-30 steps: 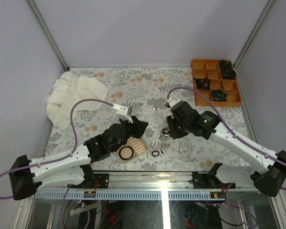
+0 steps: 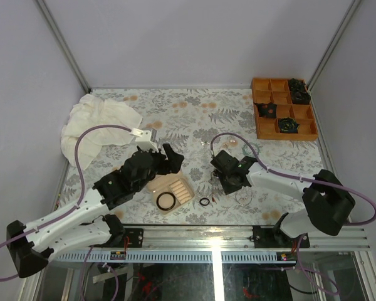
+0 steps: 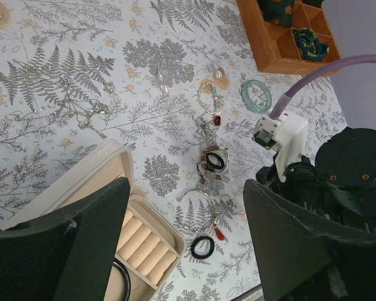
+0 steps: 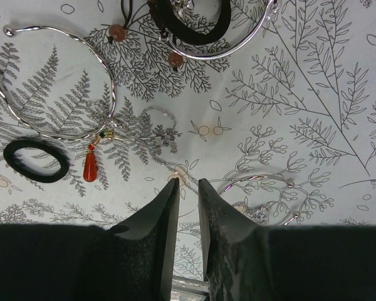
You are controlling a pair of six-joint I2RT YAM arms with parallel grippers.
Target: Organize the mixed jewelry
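Observation:
Mixed jewelry lies loose on the patterned table: silver bangles [image 4: 57, 133], black bands [image 4: 36, 174], a red drop pendant [image 4: 90, 164], a fine chain [image 4: 161, 160] and a green bangle [image 3: 267, 95]. My right gripper points down low over them, its fingertips close together with a narrow gap, near the chain. My left gripper hangs open above the cream jewelry box [image 3: 175, 239], which holds padded rolls and a black bangle [image 2: 165, 201].
An orange compartment organizer [image 2: 264, 125] with dark pouches stands at the back right. A white cloth [image 2: 94, 125] lies at the left. The back middle of the table is fairly clear.
My right arm has moved down and left toward the jewelry. My left arm has drawn slightly to the left.

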